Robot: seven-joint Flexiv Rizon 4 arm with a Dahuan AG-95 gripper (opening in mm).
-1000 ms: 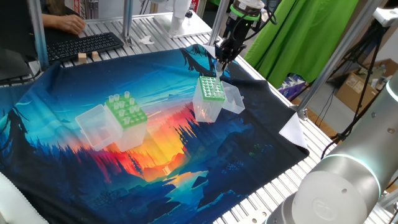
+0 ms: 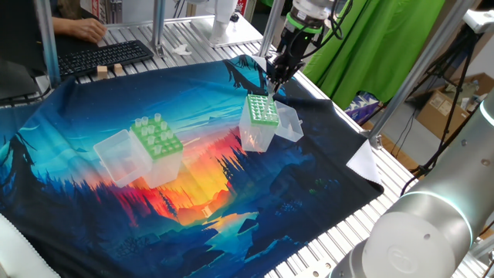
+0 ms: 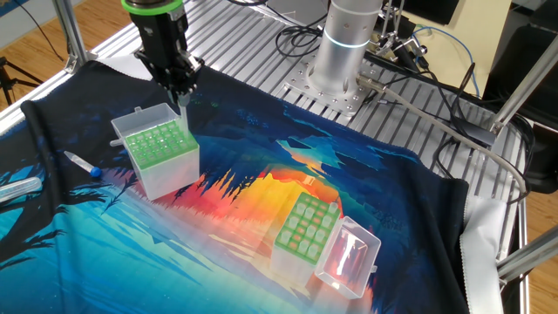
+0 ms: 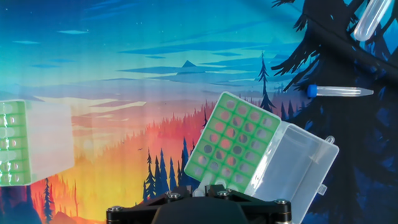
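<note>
My gripper [image 3: 181, 91] is shut on a clear, pale tube [image 3: 184, 115] that points down at one corner of a green-topped box [image 3: 164, 167]. The tube's lower end meets the box's green rack [image 2: 262, 110] at its edge; whether it sits inside a hole cannot be told. In the wrist view my gripper overlaps the near corner of that rack [image 4: 233, 142], whose visible holes look empty. A second box [image 2: 160, 167] stands apart, its rack [image 2: 157, 137] filled with several clear tubes that poke up.
Both boxes have clear lids hanging open, one lid [image 3: 349, 257] by the filled box. A blue-capped tube [image 4: 339, 91] and a larger clear tube [image 4: 373, 20] lie on the printed cloth. Free cloth lies between the boxes. A keyboard [image 2: 106, 56] is at the table's edge.
My gripper has come down slightly with the tube, towards the box corner. The boxes and their lids have stayed in place.
</note>
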